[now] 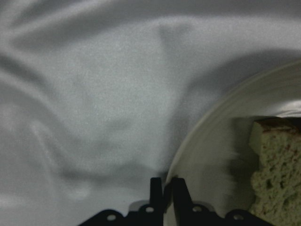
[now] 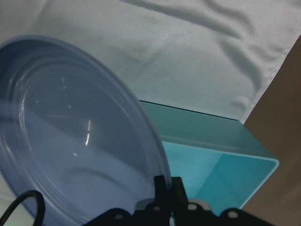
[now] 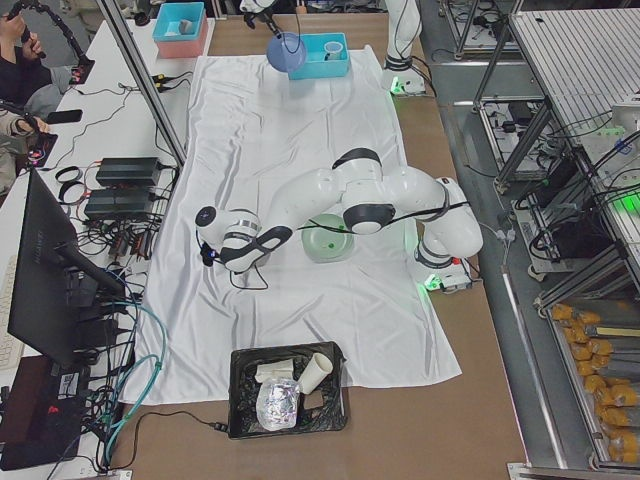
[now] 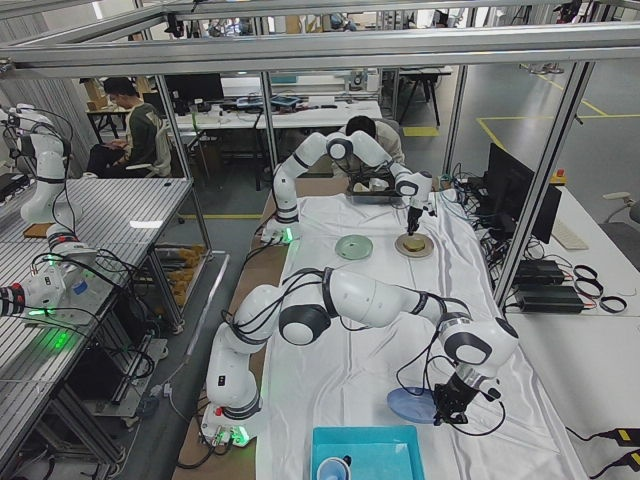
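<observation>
My right gripper is shut on the rim of a blue plate (image 2: 75, 122), held tilted beside a cyan bin (image 2: 230, 179). My left gripper is at the rim of a beige plate (image 1: 211, 155) holding a bread slice (image 1: 277, 174); its fingers are close together, and whether they grip the rim is unclear. A green plate (image 4: 354, 247) lies beside the beige one on the white cloth.
The cyan bin (image 3: 318, 70) holds a cup (image 4: 332, 472). A black tray (image 3: 240, 390) with cups and a foil item sits at the cloth's other end. Bare cloth lies between the plates and the cyan bin.
</observation>
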